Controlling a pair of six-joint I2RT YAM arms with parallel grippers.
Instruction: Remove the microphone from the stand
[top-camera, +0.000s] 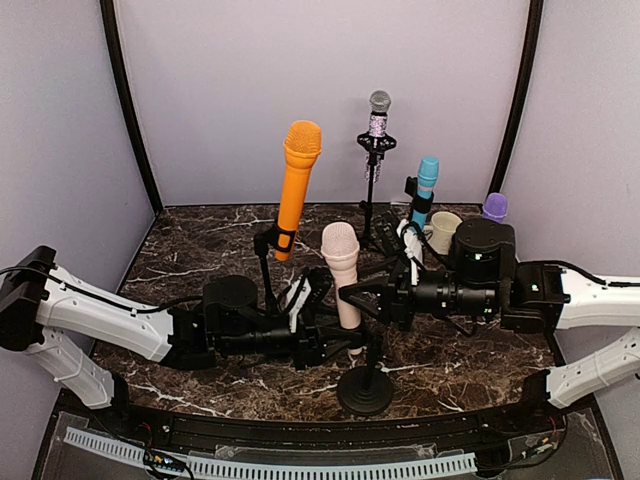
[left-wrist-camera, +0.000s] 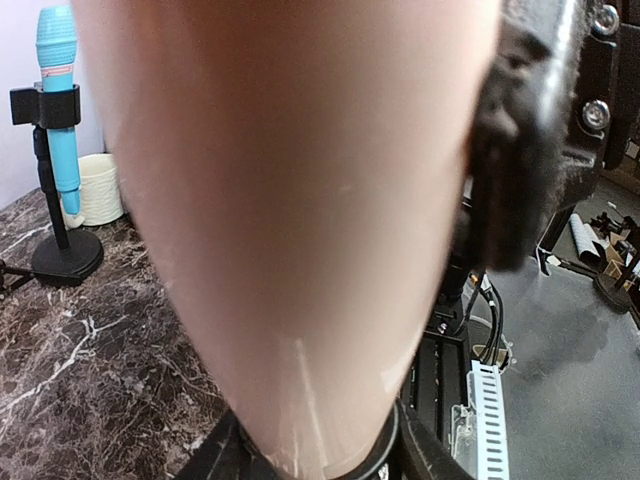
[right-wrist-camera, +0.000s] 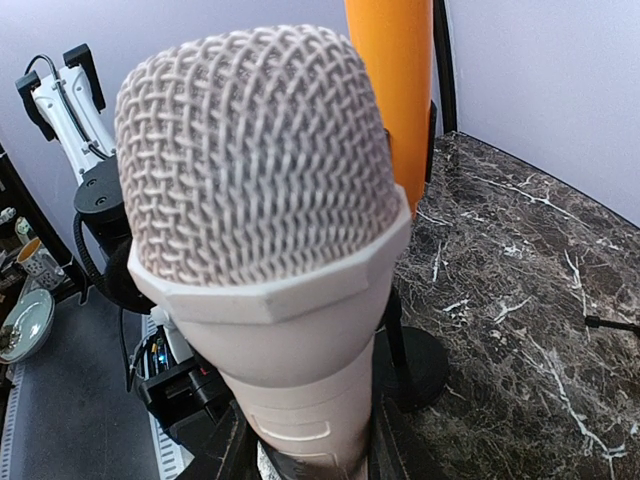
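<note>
A pale pink microphone (top-camera: 342, 262) stands tilted at the small black stand (top-camera: 365, 392) in the front middle. My right gripper (top-camera: 352, 297) is shut on its upper body below the mesh head, which fills much of the right wrist view. Lower down, my left gripper (top-camera: 328, 338) is shut on the microphone's lower part by the stand's holder; the pink body (left-wrist-camera: 290, 220) fills the left wrist view. The holder itself is mostly hidden by the grippers.
Behind stand an orange microphone (top-camera: 295, 190) on a stand, a silver-headed microphone (top-camera: 379, 105), a blue microphone (top-camera: 426, 180), a purple one (top-camera: 495, 208) and a cream cup (top-camera: 443, 228). The marble board is clear at back left.
</note>
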